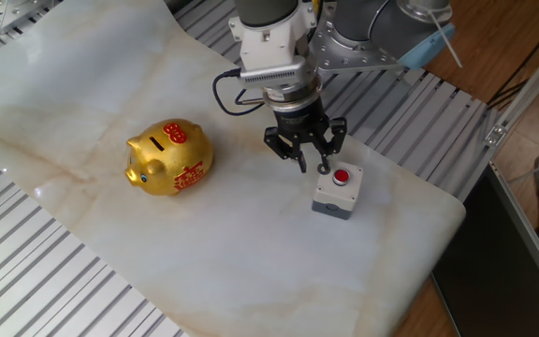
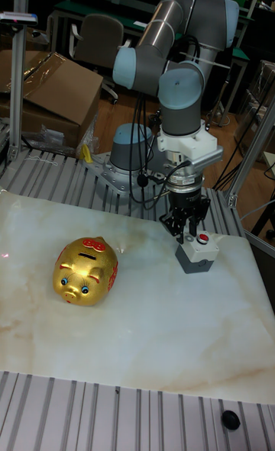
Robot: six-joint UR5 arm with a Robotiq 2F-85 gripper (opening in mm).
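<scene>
My gripper (image 1: 313,168) points down with its two dark fingers apart, and nothing shows between them. Its right fingertip overlaps the upper left edge of a small white and grey button box (image 1: 336,192) with a red round button (image 1: 342,176). A small dark round spot shows at that fingertip; I cannot tell whether it belongs to the finger or the box, or whether they touch. In the other view the gripper (image 2: 184,236) hangs beside the box (image 2: 196,257). Well to the left stands a gold piggy bank (image 1: 170,157), upright, its slot on top.
A pale marbled sheet (image 1: 241,253) covers the slatted metal table (image 1: 64,281), with wide free room between the bank and the box and in front of them. A black round cap (image 2: 231,420) lies near the front edge. Cardboard boxes (image 2: 61,97) stand behind.
</scene>
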